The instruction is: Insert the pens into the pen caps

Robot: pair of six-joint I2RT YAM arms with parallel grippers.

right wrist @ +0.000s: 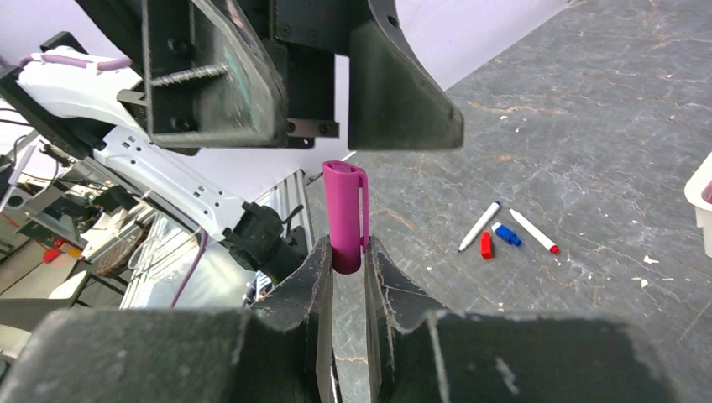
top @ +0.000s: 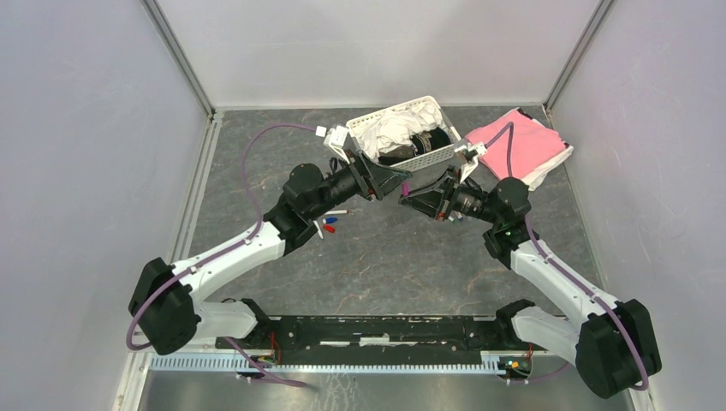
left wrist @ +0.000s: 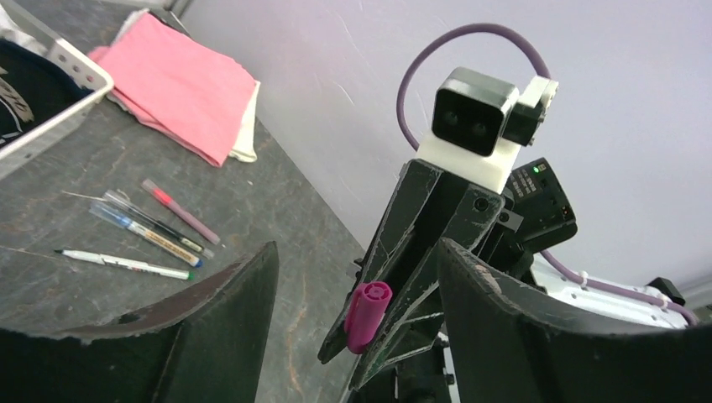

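Observation:
A magenta pen cap [right wrist: 344, 210] stands upright in my right gripper, which is shut on its lower part; the clip side shows. From the left wrist view the same cap [left wrist: 368, 316] shows its round upper end. My left gripper is open, with nothing between its fingers, and is apart from the cap. Two white pens [right wrist: 480, 225] lie uncapped-looking on the table, beside a red cap [right wrist: 486, 245] and a blue cap [right wrist: 506, 234]. Across the table, a pink pen [left wrist: 180, 211], a blue pen [left wrist: 147, 235] and a green-ended white pen [left wrist: 126, 264] lie flat.
A white basket [top: 368, 117] with cloths stands at the back. Folded pink cloth [top: 524, 150] lies at the back right. Both grippers are close together above the table's middle; the front of the table [top: 389, 270] is clear.

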